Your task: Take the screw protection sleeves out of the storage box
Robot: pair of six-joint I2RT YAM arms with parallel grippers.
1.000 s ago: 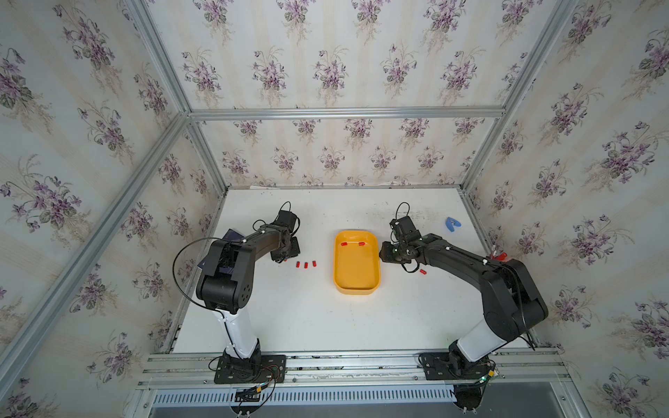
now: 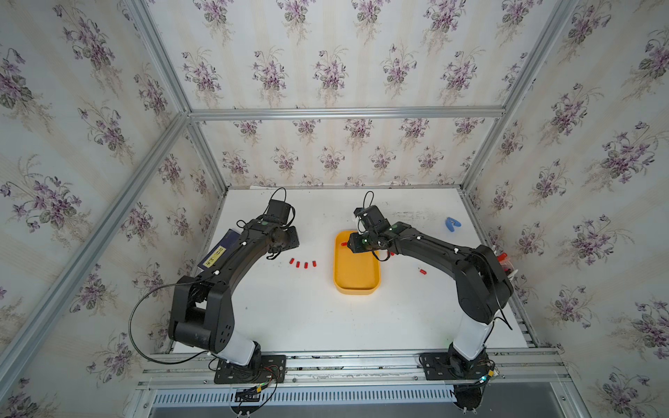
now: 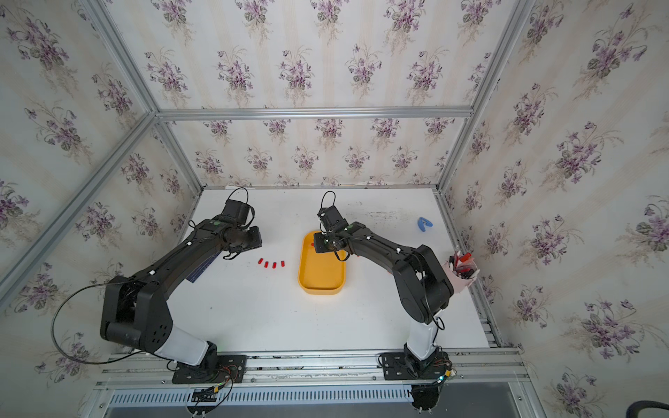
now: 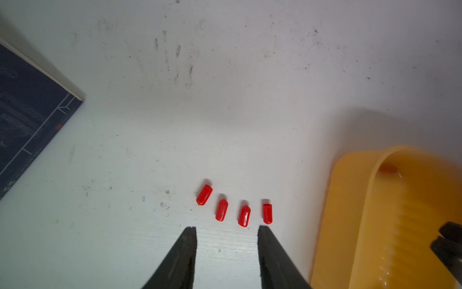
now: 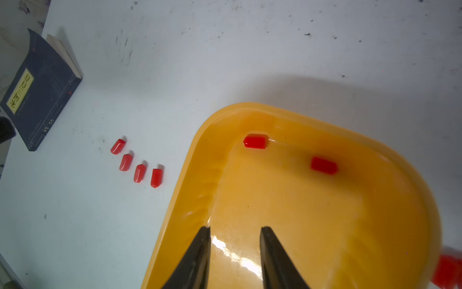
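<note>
Two red sleeves lie inside the yellow storage box (image 2: 336,275): in the right wrist view, the left sleeve (image 5: 255,141) sits by the far wall and the right sleeve (image 5: 324,165) lies nearer the right wall. Above the box, my right gripper is open and empty, its fingers short of both sleeves. A row of several red sleeves (image 4: 244,215) rests on the table left of the box. My left gripper has a gap between its fingers and nothing in it; it is raised over the table near that row.
More red sleeves (image 5: 446,271) lie right of the box, with a single sleeve (image 2: 423,271) farther right. A dark book (image 5: 41,89) lies at the left edge, a blue object (image 2: 452,223) at the back right, and a pink bin (image 3: 460,273) at the right.
My left gripper has risen away from the row, uncovering its leftmost sleeve. The right gripper has moved left from beside the box to over it, hiding part of the inside.
</note>
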